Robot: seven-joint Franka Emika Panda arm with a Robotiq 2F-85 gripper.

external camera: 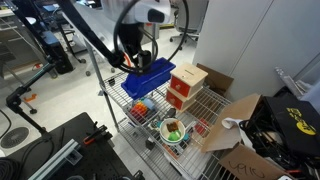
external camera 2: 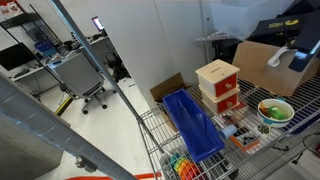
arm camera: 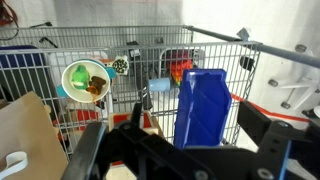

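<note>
My gripper [external camera: 137,68] hangs open above the wire rack, close to the blue tray in exterior view 1. In the wrist view its dark fingers frame the lower part of the picture, and nothing is held between them. The long blue tray [arm camera: 204,105] lies below, nearer the right finger. A white bowl [external camera: 172,130] holds small green and brown or orange items. Beside the tray is a multicoloured toy [external camera 2: 185,167]. Stacked wooden boxes with red fronts [external camera 2: 218,84] stand behind the tray; in the wrist view the gripper hides most of them.
An open cardboard box [external camera: 238,135] with black items [external camera: 290,125] takes up the right side in exterior view 1. Small loose things lie on the wire rack [arm camera: 60,40] around the bowl. A metal post [external camera 2: 75,45] rises at the rack's side.
</note>
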